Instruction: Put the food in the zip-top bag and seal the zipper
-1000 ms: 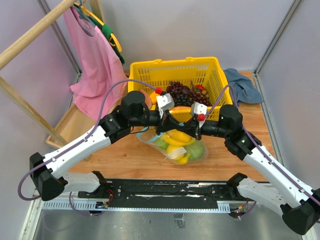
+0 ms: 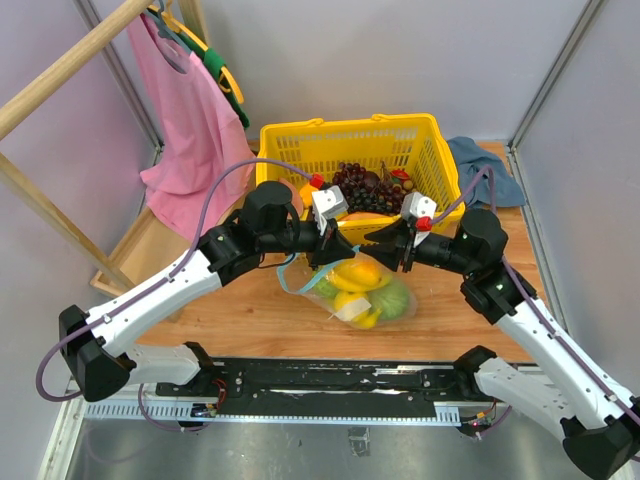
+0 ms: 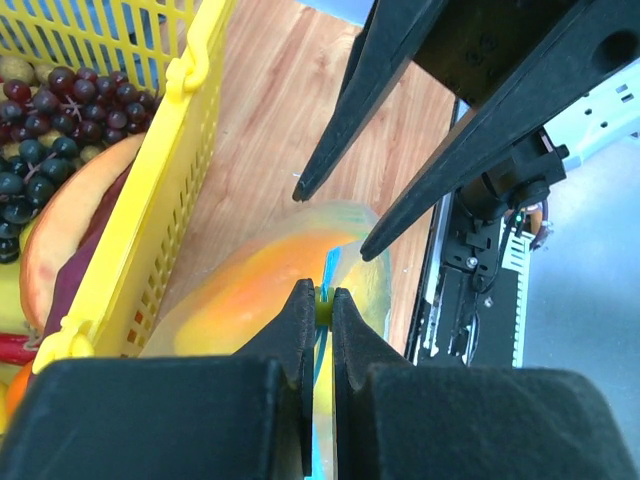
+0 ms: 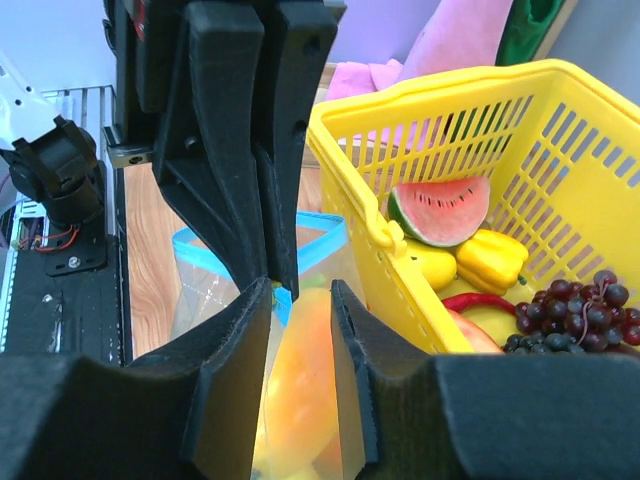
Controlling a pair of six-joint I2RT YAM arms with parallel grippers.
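The clear zip bag (image 2: 372, 298) holds yellow and green produce and lies on the table before the crate, its blue zipper (image 2: 300, 288) along the upper left. My left gripper is shut on that zipper, a small yellow-green piece between the fingertips. My right gripper (image 2: 374, 248) stands open just beside it, over the bag, its two fingers apart above the zipper in the left wrist view. In the right wrist view the left gripper's fingers pinch the blue strip.
A yellow crate (image 2: 432, 150) of fruit and vegetables stands behind the bag. A blue cloth (image 2: 478, 175) lies right of it. A pink garment (image 2: 185, 150) hangs on a wooden rack at left. Bare table is free either side of the bag.
My right gripper has drawn back to the right and slightly up from the left one, uncovering more zipper. My left gripper has stayed in place.
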